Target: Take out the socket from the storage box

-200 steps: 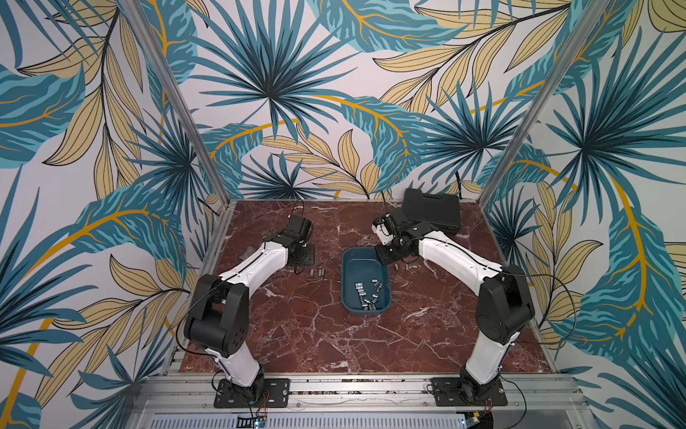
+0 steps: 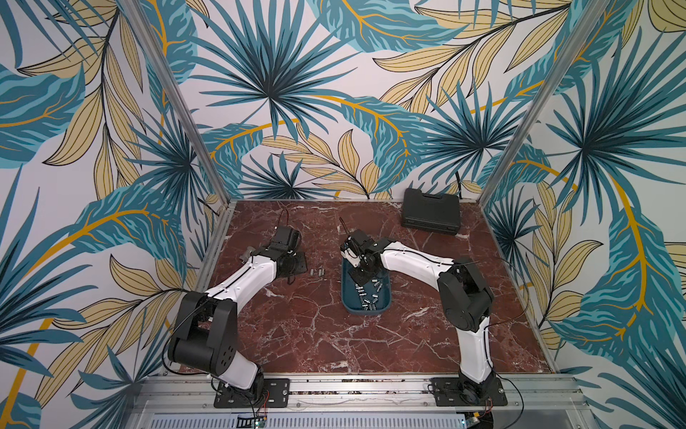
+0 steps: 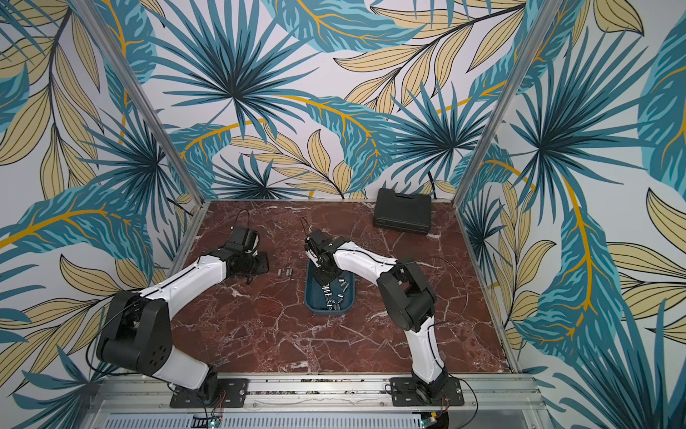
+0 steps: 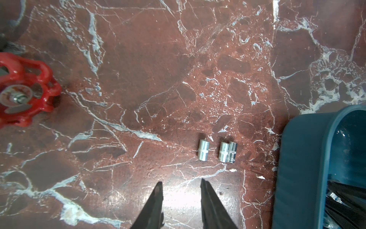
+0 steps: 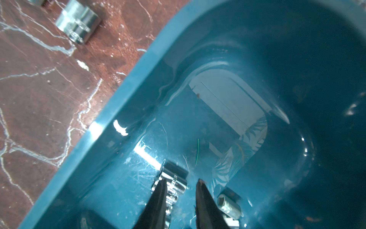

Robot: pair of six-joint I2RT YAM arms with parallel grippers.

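Observation:
The teal storage box (image 2: 368,307) holds several chrome sockets (image 5: 170,179), with loose ones in its lower part and its far end mostly bare. My right gripper is over the box, fingers apart, just beside a socket cluster; nothing clearly sits between them. My left gripper stands open above the table, left of the box. In the left wrist view three sockets (image 4: 203,150) lie on the table between that gripper and the box.
A black case (image 2: 431,208) sits at the back right. A red valve wheel (image 4: 24,95) is at the left. The front of the marble table (image 2: 286,343) is clear.
My right arm has moved left from beside the case to over the box, hiding part of it. My left arm has shifted a little left.

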